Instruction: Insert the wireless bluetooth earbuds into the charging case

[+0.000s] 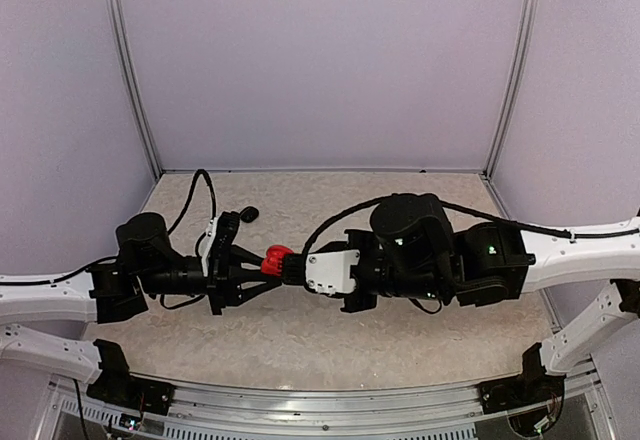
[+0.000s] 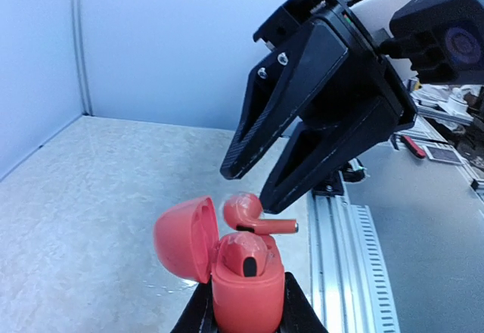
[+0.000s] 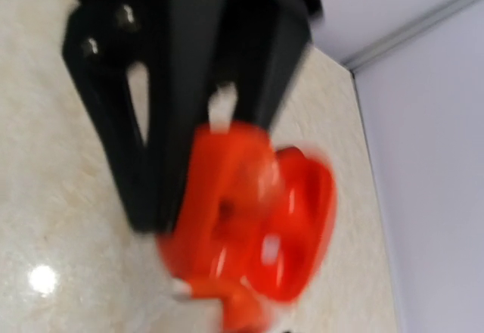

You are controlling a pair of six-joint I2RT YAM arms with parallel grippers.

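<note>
My left gripper is shut on the red charging case, whose lid stands open to the left in the left wrist view. A red earbud sits tilted at the top of the case, its stem sticking out sideways and not down in a slot. Just above it my right gripper has its fingers spread, with nothing seen gripped between them. In the blurred right wrist view, the earbud shows below the case. Another earbud is seated inside.
A small black object lies on the table behind the left arm. Both arms meet above the middle of the table. The front and right of the tabletop look clear.
</note>
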